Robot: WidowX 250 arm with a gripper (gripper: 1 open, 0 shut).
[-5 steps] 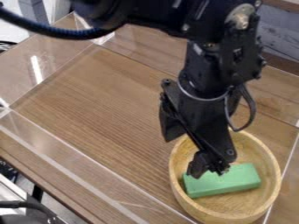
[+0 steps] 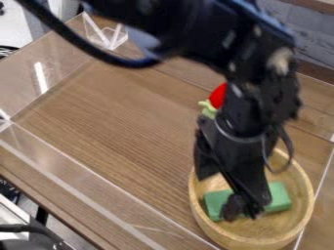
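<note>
A round wooden bowl (image 2: pixel 268 230) sits at the lower right with a green block (image 2: pixel 271 199) lying inside it. My dark gripper (image 2: pixel 225 181) reaches down from the top over the bowl, open, one fingertip low over the block and partly hiding it. The gripper is blurred, so whether it touches the block cannot be told. Behind it, a red object (image 2: pixel 217 97) with some green below it is partly hidden by the arm.
The wooden table (image 2: pixel 104 137) is clear on the left and middle. Its edge runs along the lower left, with cables and hardware beyond. A grey wall stands at the upper right.
My gripper has moved down into the bowl toward the green block. The red object behind the arm has come into view.
</note>
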